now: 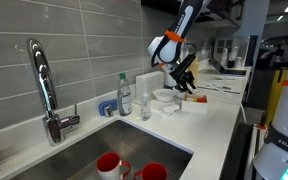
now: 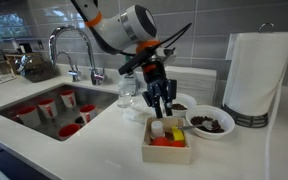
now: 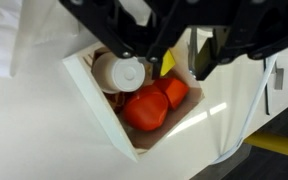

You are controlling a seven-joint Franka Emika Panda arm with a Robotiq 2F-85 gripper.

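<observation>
Above the small box (image 2: 167,154) on the counter, my gripper (image 2: 167,108) points downward. Its two dark fingers stand apart in the wrist view, and nothing gripped shows between them. In the box are a white-lidded container (image 3: 127,73), a red rounded item (image 3: 147,108), another red piece (image 3: 173,90) and a yellow item (image 3: 168,64). The yellow item is partly hidden by a finger. Beside the box sits a white bowl (image 2: 210,113) with dark contents, and a utensil (image 2: 191,126) reaches over its rim.
A paper towel roll (image 2: 252,78) stands right of the bowl. Clear bottles (image 1: 124,96) stand by the wall. Several red cups (image 2: 68,99) are in the sink (image 2: 34,140). The counter in front of the box is clear.
</observation>
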